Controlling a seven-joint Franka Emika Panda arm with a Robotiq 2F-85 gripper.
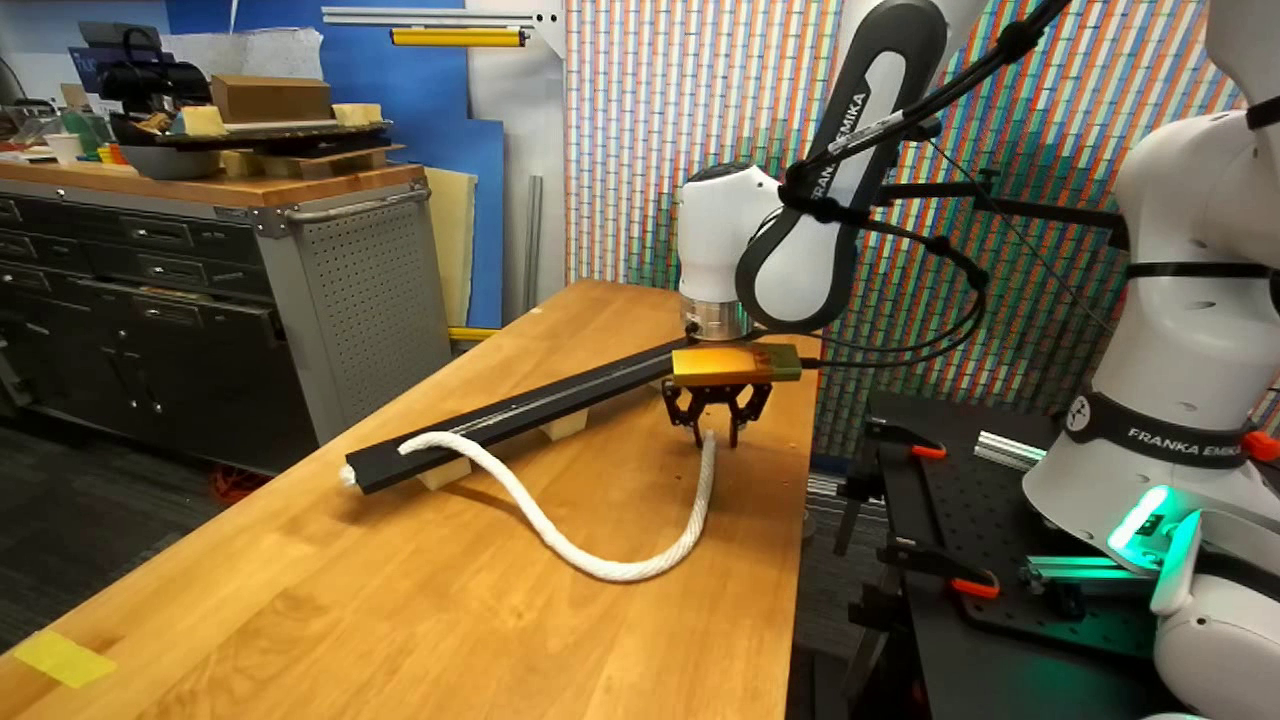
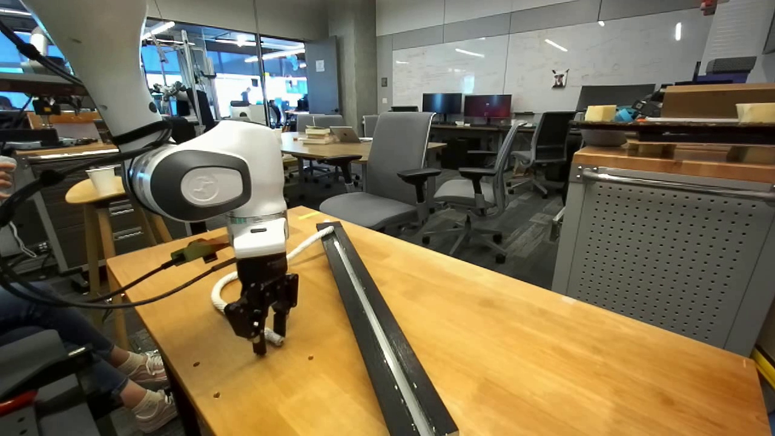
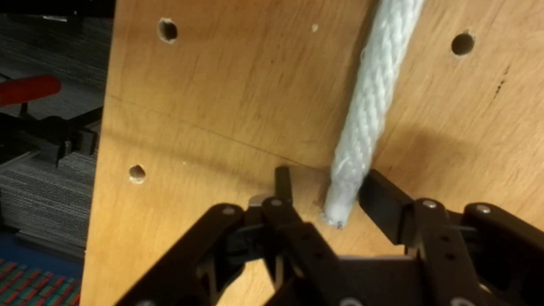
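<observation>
A white braided rope curves across the table in a loose U. One end runs into the groove of a long black channel bar; a frayed tip pokes out at the bar's near end. The rope's free end sits between the fingers of my gripper in the wrist view. My fingers stand apart: there is a gap on the left, while the rope lies against or very near the right finger. In exterior view 2 the gripper points down just over the tabletop.
Pale blocks prop up the black bar. The wooden table has small drilled holes and is bare in front of the rope. Its edge runs close by the gripper, with a black clamp bench beyond.
</observation>
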